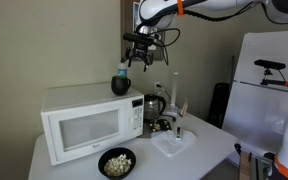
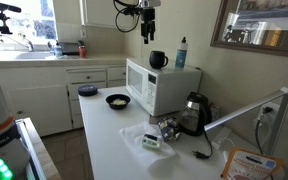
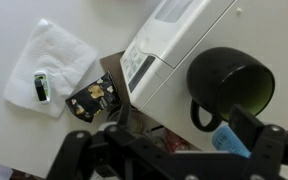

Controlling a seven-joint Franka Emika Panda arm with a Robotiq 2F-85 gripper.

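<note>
My gripper [image 1: 140, 65] hangs in the air above the right end of the microwave, higher than the black mug [image 1: 121, 85]. In the wrist view its two fingers [image 3: 246, 127] stand wide apart at the lower edge, open and holding nothing. The mug [image 3: 230, 82] shows its dark inside there, partly behind the right finger. It stands upright on the white microwave [image 1: 94, 124], beside a blue bottle [image 2: 181, 53]. Below the microwave's front, a black bowl [image 1: 117, 163] holds pale pieces.
A white cloth [image 3: 50, 70] on the counter bears a small green-and-white item [image 3: 41, 86]. A dark packet [image 3: 92, 97] lies by the microwave. The kettle [image 2: 194, 113] stands at the microwave's end. Open counter [image 2: 109, 140] extends in front of the cloth.
</note>
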